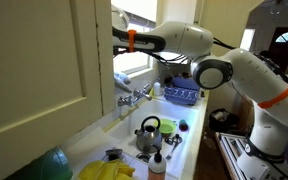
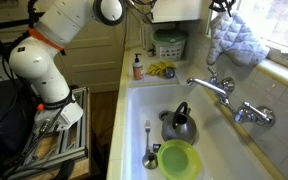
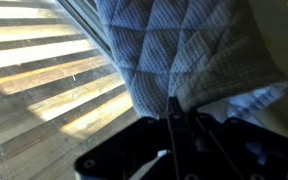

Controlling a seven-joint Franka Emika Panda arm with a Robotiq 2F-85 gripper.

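Observation:
A quilted blue-grey cloth [image 3: 174,50] fills the upper middle of the wrist view. My gripper is shut on it, its dark fingertips pinching a fold. In exterior view 2 the cloth [image 2: 242,38] hangs high above the back of the sink, beside the window, below my gripper [image 2: 221,6] at the top edge. Exterior view 1 shows the arm [image 1: 189,50] stretched to the left over the sink; the cabinet door hides much of its far end.
Below lie the sink [image 2: 131,120], a kettle [image 2: 179,123], a green bowl [image 2: 179,160] and faucets [image 2: 209,85]. A white cabinet door [image 1: 39,70] stands close to the arm's far end. A yellow cloth [image 1: 106,171] and soap bottle [image 2: 137,68] rest on the counter.

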